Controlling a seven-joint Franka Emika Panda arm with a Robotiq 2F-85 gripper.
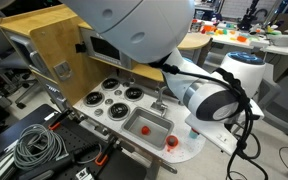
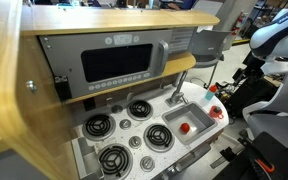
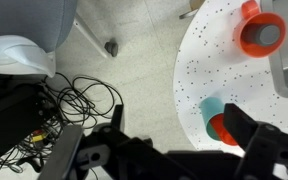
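Note:
My gripper stands open in the wrist view, its dark fingers wide apart with floor, part of the counter and the teal cup with something red at it visible between them. A red-orange mug (image 3: 261,34) sits on the speckled white counter, close to the sink. A teal cup (image 3: 212,106) with something red (image 3: 222,129) at it is beside the right finger, which partly covers them; whether they touch cannot be told. In exterior view 2 the teal cup with something red at it stands behind the red mug (image 2: 215,112), and the gripper (image 2: 243,74) is off to the right.
A small red object (image 2: 185,128) lies in the sink (image 2: 170,137). Burners (image 2: 115,160) and a microwave (image 2: 114,62) are left of it. A grey chair (image 2: 210,45) stands behind. Beyond the counter's rounded end are floor and loose black cables (image 3: 84,95).

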